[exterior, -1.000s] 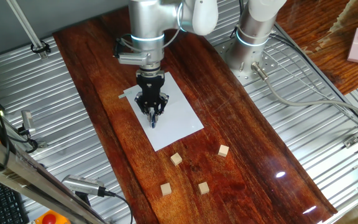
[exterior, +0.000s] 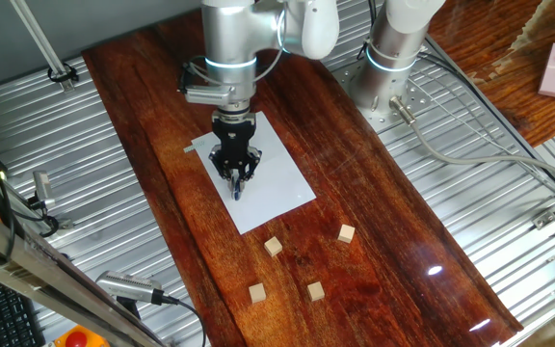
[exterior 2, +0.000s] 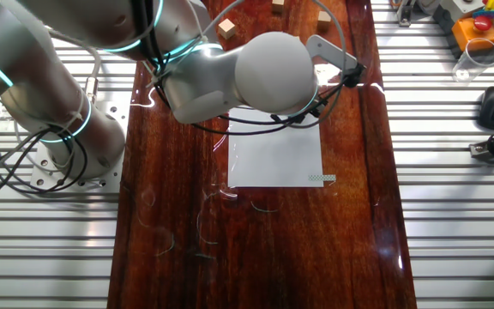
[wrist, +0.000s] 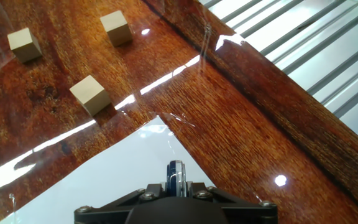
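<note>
My gripper points down over the left part of a white sheet of paper. At the bottom of the wrist view, its fingertips meet in a narrow silver and dark-blue strip. The fingers look shut; whether something thin sits between them is not clear. The same paper spreads beneath the gripper and shows no marks. Whether the fingertips touch it cannot be told. In exterior view 2 the arm hides the gripper and the far part of the paper.
Several light wooden cubes lie apart beyond the paper, among them one near its corner, one to the right and two farther forward. A small checkered strip lies at the paper's edge. The brown table is otherwise bare behind the paper.
The paper and cubes have not moved.
</note>
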